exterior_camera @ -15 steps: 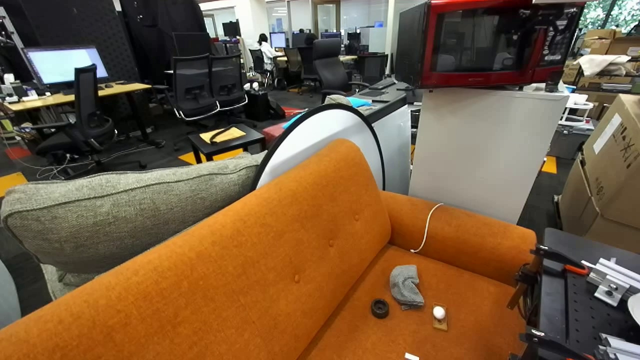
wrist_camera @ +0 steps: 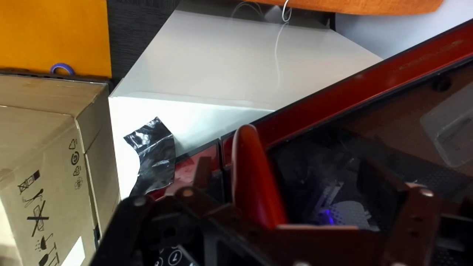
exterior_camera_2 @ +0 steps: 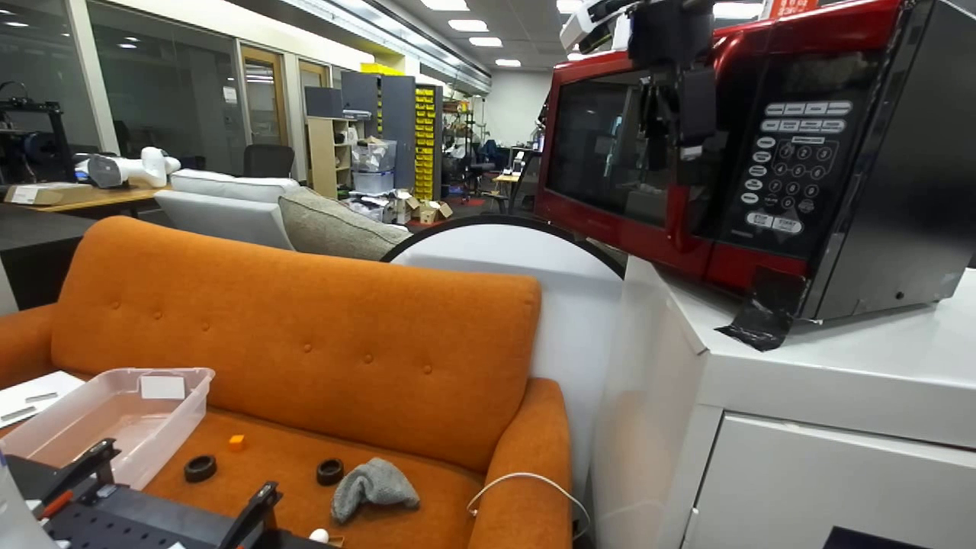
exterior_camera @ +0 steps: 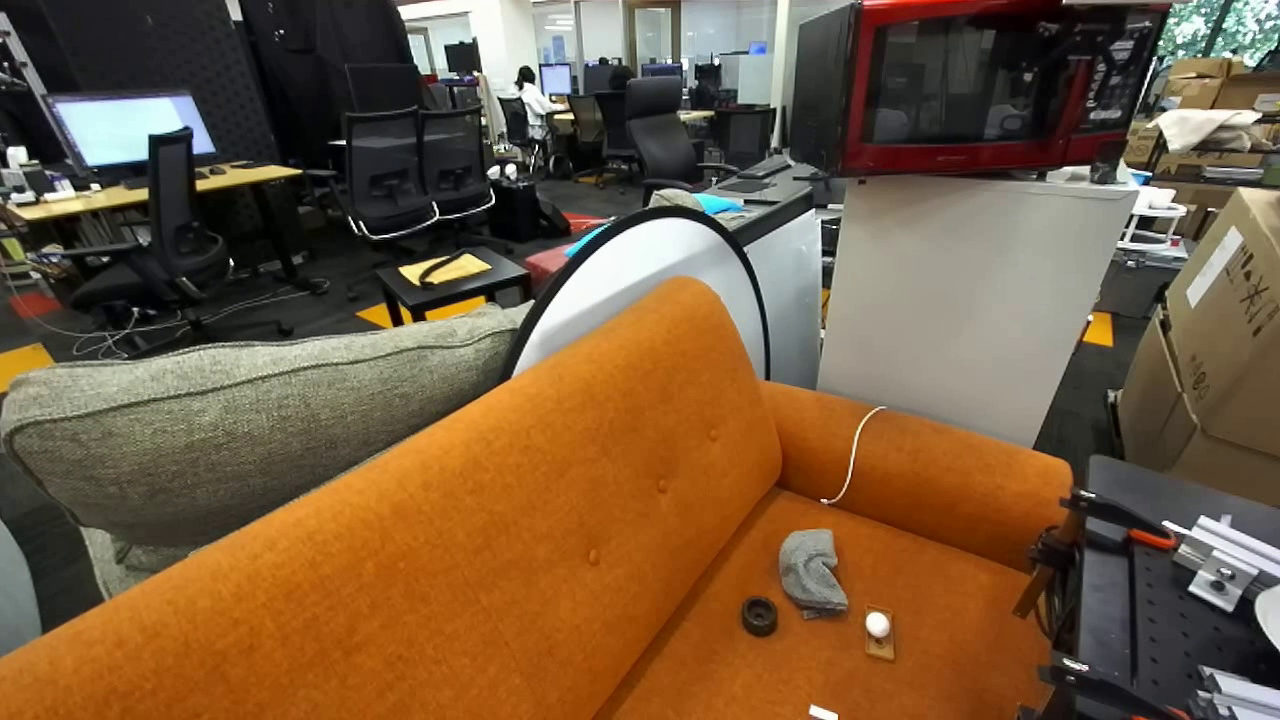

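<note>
A red microwave (exterior_camera_2: 599, 215) stands with its door closed on a white cabinet (exterior_camera_2: 915, 366). Its red door handle (wrist_camera: 259, 181) rises in the wrist view between the spread fingers of my gripper. One finger (wrist_camera: 203, 172) is on the keypad side, the other over the dark door window. A gap shows on both sides of the handle, wider on the window side. From exterior view 2, my gripper (exterior_camera_2: 675, 137) hangs in front of the door near the upper handle; contact cannot be made out there. The arm is mostly out of frame.
Black tape (wrist_camera: 155, 155) covers the cabinet top by the microwave's corner. A cardboard box (wrist_camera: 44, 133) stands beside the cabinet. Below is an orange sofa (exterior_camera: 936, 480) holding a grey cloth (exterior_camera: 811, 570), a black ring (exterior_camera: 758, 616) and a clear bin (exterior_camera_2: 197, 393).
</note>
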